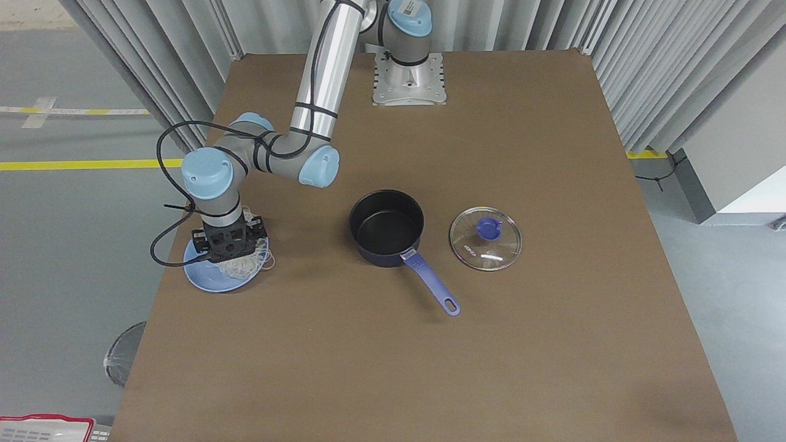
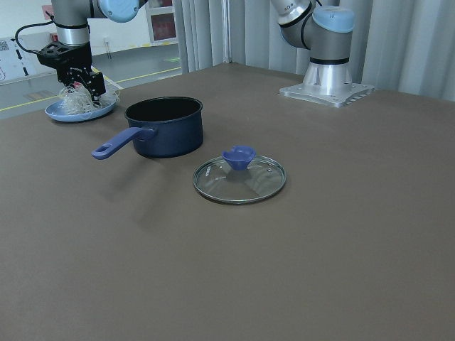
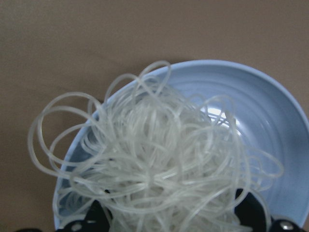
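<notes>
My gripper [image 2: 80, 77] is low over the blue plate [image 1: 204, 276] at the table's left, its tips in or at the pile of translucent white noodles [image 3: 154, 159]; the strands hide the fingers, so I cannot tell how the fingers stand. A dark saucepan [image 1: 384, 227] with a blue handle [image 1: 435, 283] stands in the middle. To its right lies a glass lid [image 1: 484, 250] with a blue knob [image 2: 238, 158].
The brown table [image 1: 457, 361] is clear in front and to the right. The robot's base [image 1: 409, 88] is at the back edge. The plate sits near the left edge.
</notes>
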